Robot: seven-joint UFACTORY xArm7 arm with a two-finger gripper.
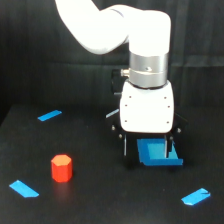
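My gripper (146, 152) hangs from the white arm at the right of centre, pointing down. Its two thin dark fingers stand wide apart, and the blue square piece shows between them. A blue square piece (158, 160) lies on the dark table, under or just behind the hand; the white hand hides part of its upper edge in the camera view. A red-orange hexagonal block (62, 168) stands at the left front, well clear of the gripper.
Strips of blue tape lie on the black table: one at the back left (50, 115), one at the front left (24, 188) and one at the front right (196, 197). Dark curtain hangs behind. The table's front middle is free.
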